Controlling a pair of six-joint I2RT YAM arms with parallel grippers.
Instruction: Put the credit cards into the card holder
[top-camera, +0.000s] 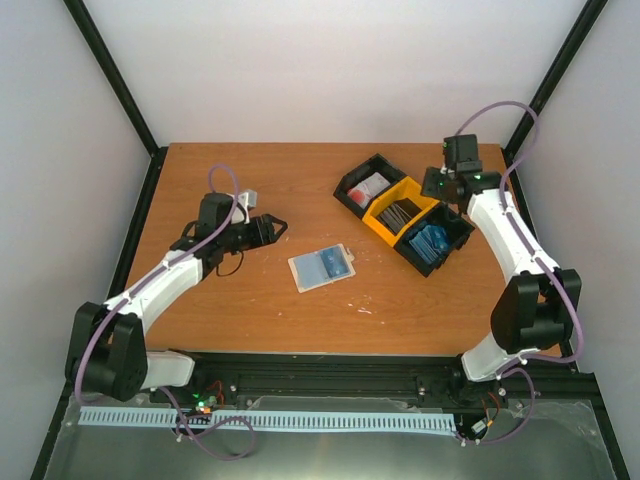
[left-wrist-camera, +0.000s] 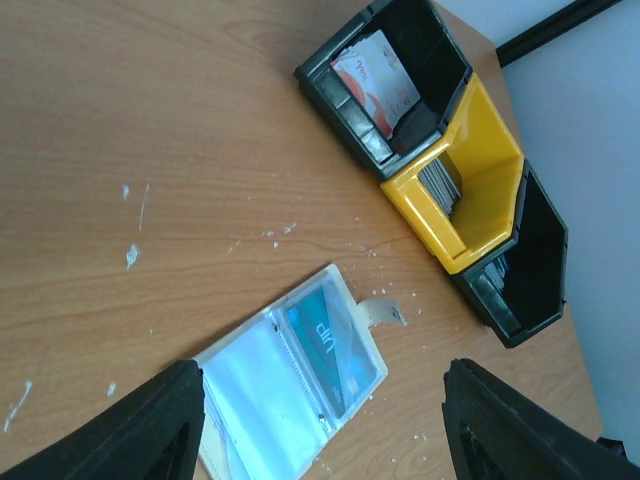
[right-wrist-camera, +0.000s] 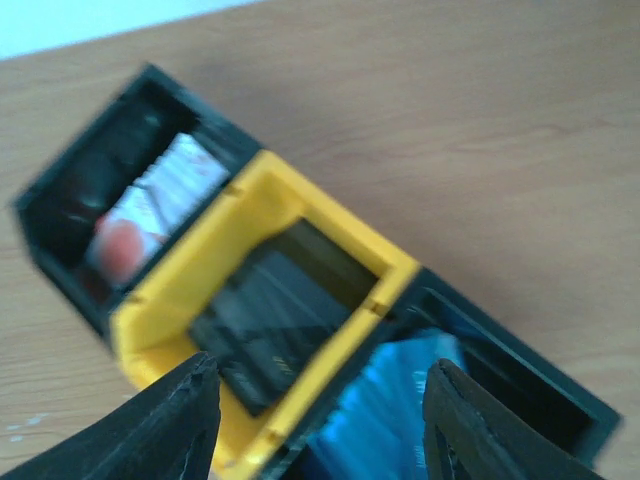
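Note:
The clear card holder (top-camera: 321, 268) lies flat on the table, a blue card (left-wrist-camera: 316, 333) in its right pocket. Its small tab points toward the bins. Up and to its left hovers my left gripper (top-camera: 281, 228), open and empty. My right gripper is open too, above the bins, with nothing between its fingers. Dark cards (right-wrist-camera: 270, 315) stand in the yellow bin (top-camera: 381, 228). Blue cards (top-camera: 429, 243) fill the right black bin (top-camera: 460, 232), and white and red cards (left-wrist-camera: 377, 82) lean in the left black bin (left-wrist-camera: 345, 120).
Bare tabletop (top-camera: 230, 320) surrounds the holder, with small white scuffs in front of it. The three bins stand joined in a diagonal row at the back right.

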